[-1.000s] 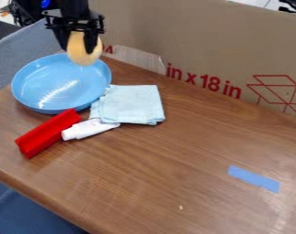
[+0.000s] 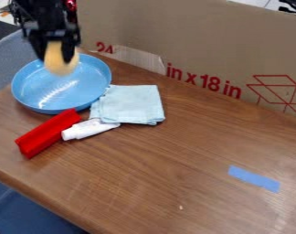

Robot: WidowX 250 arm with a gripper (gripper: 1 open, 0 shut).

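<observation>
My gripper (image 2: 58, 46) is at the top left, blurred, shut on a pale orange-yellow object (image 2: 60, 61) that hangs over the back part of a blue plate (image 2: 59, 91). Just in front of the plate lie a red tube-like object (image 2: 45, 134) and a white tube (image 2: 87, 129), with a folded light blue cloth (image 2: 129, 105) to the right of the plate.
A cardboard box wall (image 2: 212, 55) runs along the back of the wooden table (image 2: 175, 174). A strip of blue tape (image 2: 253, 178) is stuck at the right. The middle and front of the table are clear.
My gripper has moved left with the yellow object, from above the plate's back right to over the plate, and is a little lower.
</observation>
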